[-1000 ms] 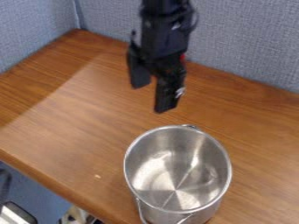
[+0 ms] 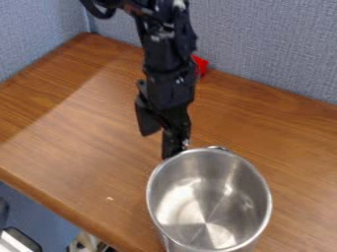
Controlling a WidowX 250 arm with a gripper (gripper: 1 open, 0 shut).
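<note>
My black arm reaches down from the top centre to the gripper (image 2: 161, 134), which is open and stands low over the wooden table, just behind and left of the rim of a large steel pot (image 2: 208, 202) at the bottom right. I cannot tell whether anything is between the fingers. A red object (image 2: 200, 66) is partly hidden behind the arm at the back of the table.
The wooden table (image 2: 73, 118) is otherwise clear on the left and at the right. A grey padded wall (image 2: 263, 49) runs along the back. The table's front left edge drops to a blue floor with some equipment below.
The gripper has come lower and nearer the pot's back rim, and the arm now stands more upright. The pot appears slightly lower in the view.
</note>
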